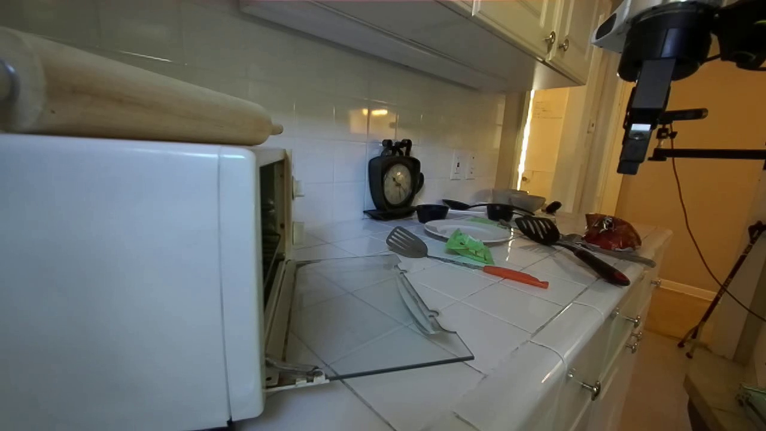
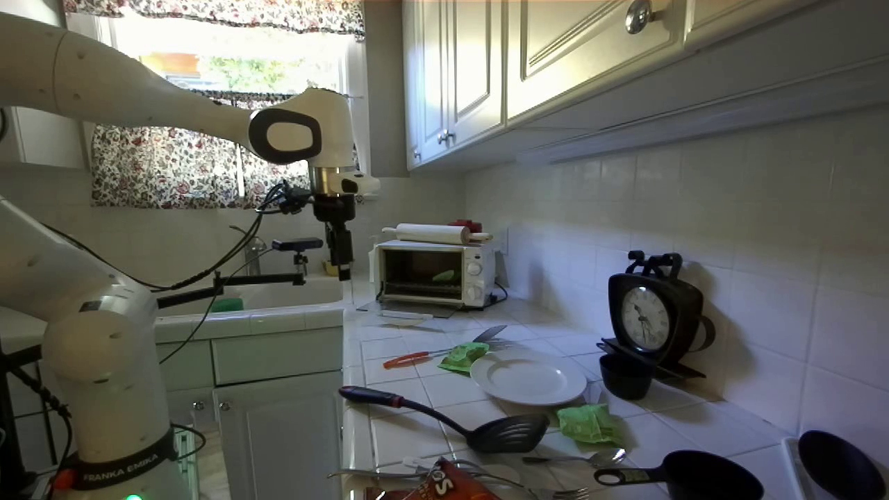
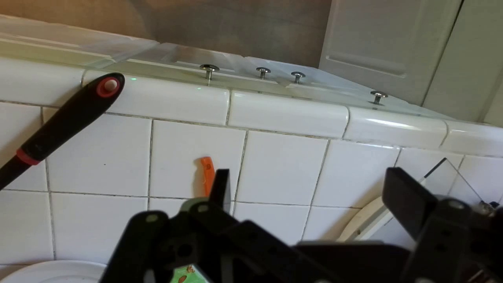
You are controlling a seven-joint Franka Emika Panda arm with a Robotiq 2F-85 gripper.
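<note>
My gripper hangs high near the counter's front edge, its two fingers wide apart with nothing between them; it is open. Beneath it in the wrist view are bare white tiles and the orange handle (image 3: 208,174) of a spatula, partly behind one finger. That slotted spatula (image 1: 407,242) lies on the counter by a green packet (image 2: 464,357). A white toaster oven (image 2: 431,275) stands at the counter's far end in exterior view 2, its glass door (image 1: 366,316) lowered flat. A white plate (image 2: 529,376) lies mid-counter.
A rolling pin (image 2: 433,233) rests on the oven. A black slotted turner (image 2: 506,433), another green packet (image 2: 590,423), a black cup (image 2: 626,375) and a dark clock-faced scale (image 2: 654,317) occupy the counter. Cabinets (image 2: 575,50) overhang it. Bare tile lies along the front edge.
</note>
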